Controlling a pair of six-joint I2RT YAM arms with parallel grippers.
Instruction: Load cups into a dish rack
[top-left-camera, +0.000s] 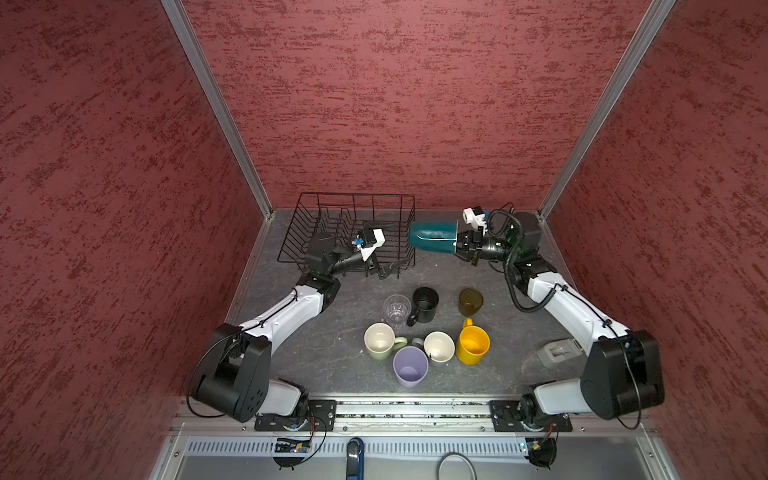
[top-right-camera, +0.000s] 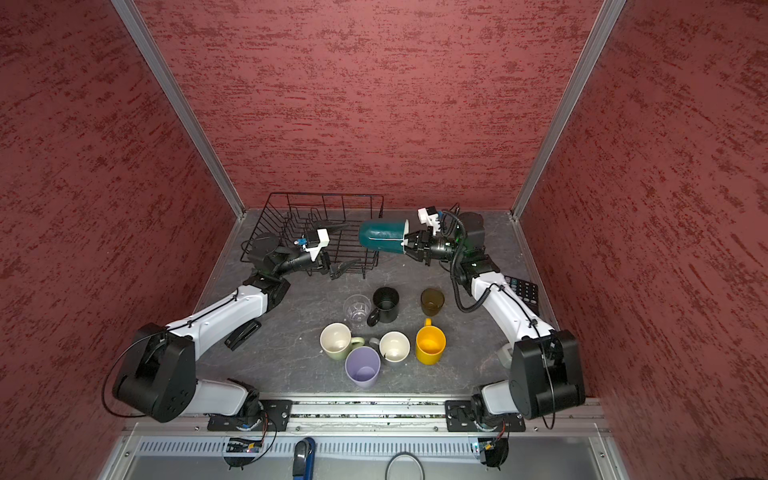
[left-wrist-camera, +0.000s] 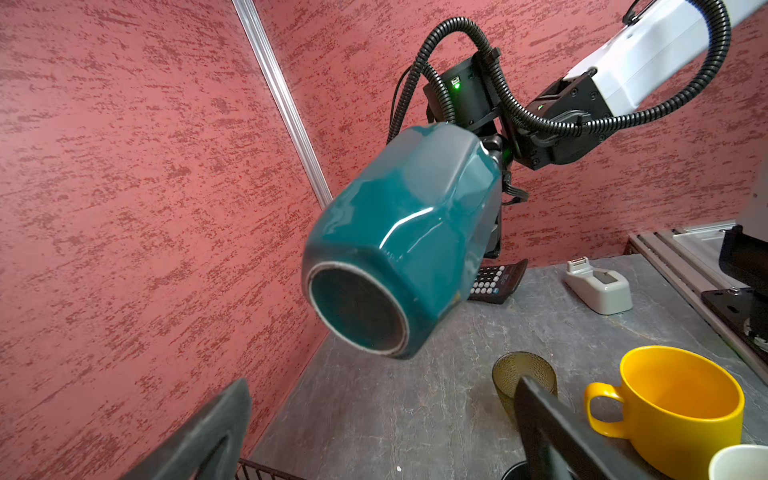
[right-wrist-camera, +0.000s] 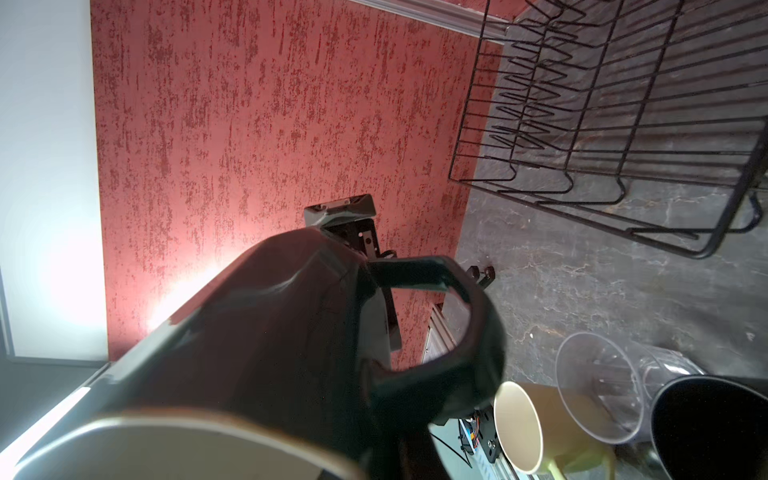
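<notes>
A teal mug (top-left-camera: 433, 237) is held in the air on its side, its base turned to the left, with my right gripper (top-left-camera: 462, 242) shut on it. Its base faces the left wrist camera; its handle (right-wrist-camera: 472, 336) shows in the right wrist view, where the fingers are mostly hidden. My left gripper (top-left-camera: 391, 267) is open and empty over the front right part of the dish rack (top-left-camera: 308, 220), a gap to the left of the mug. The black wire rack stands at the back left, with no cups visible in it.
In front stand a clear glass (top-left-camera: 396, 310), black mug (top-left-camera: 425, 302), brown glass (top-left-camera: 470, 301), yellow mug (top-left-camera: 473, 345), white cup (top-left-camera: 439, 348), pale green mug (top-left-camera: 379, 341) and purple cup (top-left-camera: 410, 365). The table left of them is mostly bare.
</notes>
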